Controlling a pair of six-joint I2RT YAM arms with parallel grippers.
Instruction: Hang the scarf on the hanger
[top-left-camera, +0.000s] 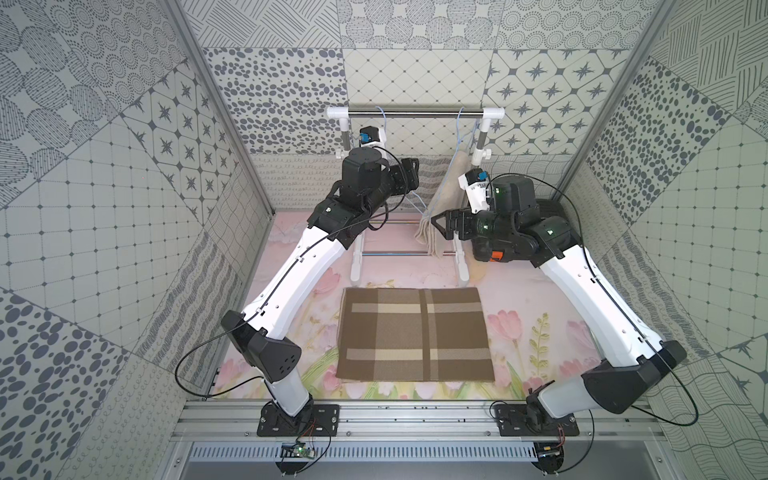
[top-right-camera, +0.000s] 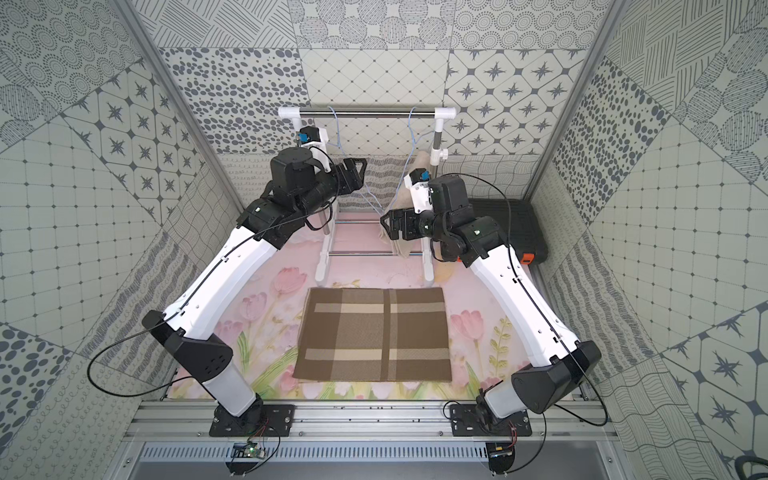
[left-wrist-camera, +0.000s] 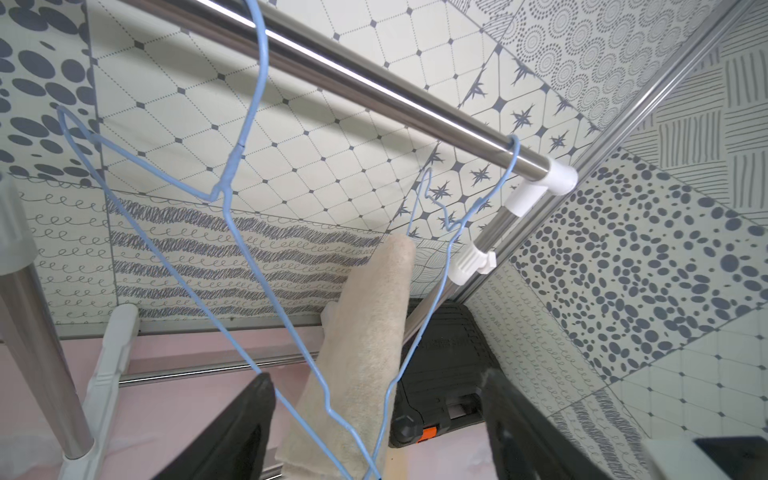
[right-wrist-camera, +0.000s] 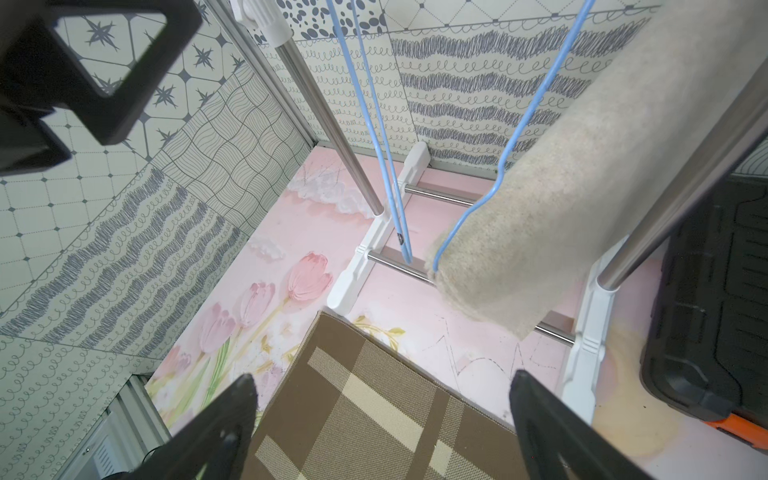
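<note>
A brown plaid cloth (top-left-camera: 416, 334) lies flat on the table before the rack. A beige cloth (left-wrist-camera: 360, 344) hangs on the right-hand blue hanger (right-wrist-camera: 520, 140), its lower end above the table. The left-hand blue hanger (left-wrist-camera: 248, 256) hangs bare from the rail. In the top left view my left gripper (top-left-camera: 411, 174) is open near the left hanger. Blurred fingers (left-wrist-camera: 240, 428) frame the hangers' lower parts in the left wrist view, gripping nothing. My right gripper (top-left-camera: 441, 225) is open in front of the beige cloth, nothing between its fingers.
The metal rail (top-left-camera: 416, 113) and its white-footed posts (right-wrist-camera: 592, 344) stand at the back. A black case (right-wrist-camera: 712, 296) with an orange latch sits behind the right post. Floral table surface is clear on either side of the plaid cloth.
</note>
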